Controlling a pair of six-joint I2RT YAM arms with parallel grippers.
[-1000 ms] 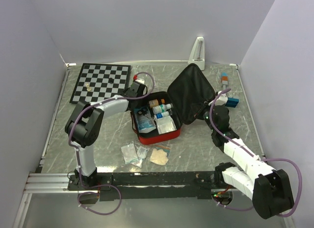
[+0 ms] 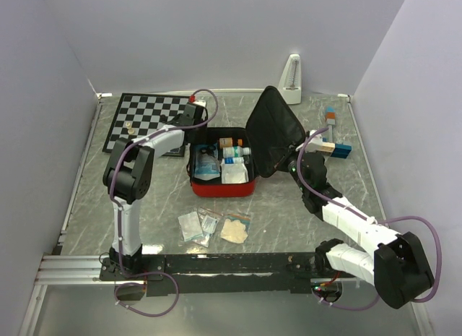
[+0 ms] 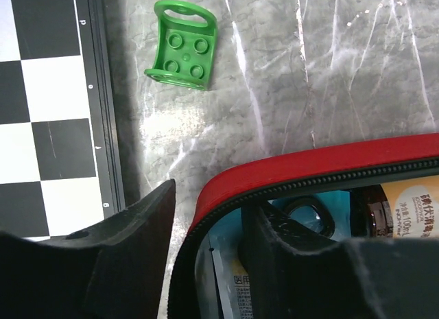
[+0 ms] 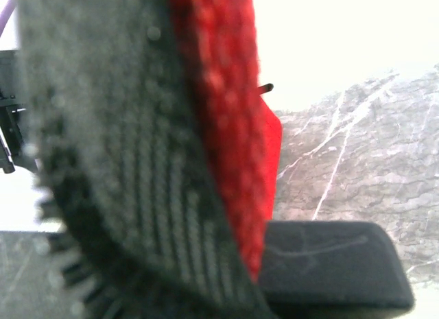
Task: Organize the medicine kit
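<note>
The red and black medicine kit (image 2: 224, 188) lies open mid-table with its lid (image 2: 273, 130) raised to the right. Inside are a blue pouch (image 2: 207, 162), several bottles (image 2: 237, 152) and a white packet (image 2: 234, 173). My left gripper is parted around the kit's back-left corner, one finger outside the red wall (image 3: 288, 167), the other inside; a gap still shows beside the wall. My right gripper (image 2: 286, 160) is shut on the lid's edge; the lid's dark and red fabric (image 4: 223, 127) fills its close view and hides one finger.
Zip bags (image 2: 234, 227) lie in front of the kit. A chessboard (image 2: 144, 123) is at the back left, with a green toy piece (image 3: 185, 48) between it and the kit. A white metronome (image 2: 291, 79) and blue block (image 2: 341, 151) stand behind and right.
The kit turned straighter and shifted left and a little toward the back. My left gripper went left at its corner. The right gripper moved left with the lid.
</note>
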